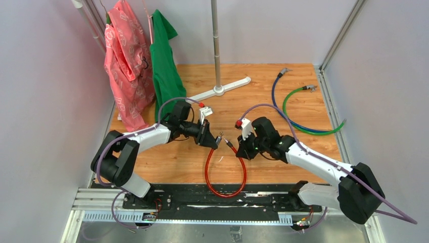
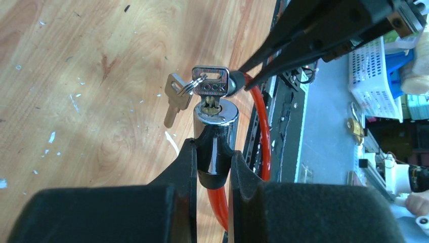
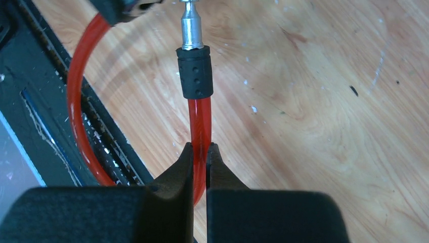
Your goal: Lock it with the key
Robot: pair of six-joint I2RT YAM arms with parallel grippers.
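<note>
In the left wrist view the chrome lock barrel (image 2: pixel 222 129) stands on one end of the red cable lock, with my left gripper shut on it. A key (image 2: pixel 211 83) marked LOCK is in the top of the barrel, and a second key (image 2: pixel 177 101) hangs from its ring (image 2: pixel 193 84). The metal pin (image 3: pixel 191 30) with a black collar (image 3: pixel 195 73) is the cable's other end. My right gripper is shut on the red cable (image 3: pixel 200 119) below that collar. From above, pin and barrel appear close but apart, over the table's middle.
A blue cable lock (image 1: pixel 274 96) and a green cable lock (image 1: pixel 339 127) lie at the back right. Behind the arms stands a white pole base (image 1: pixel 232 86). Pink clothing (image 1: pixel 129 66) and green clothing (image 1: pixel 164 61) hang at left.
</note>
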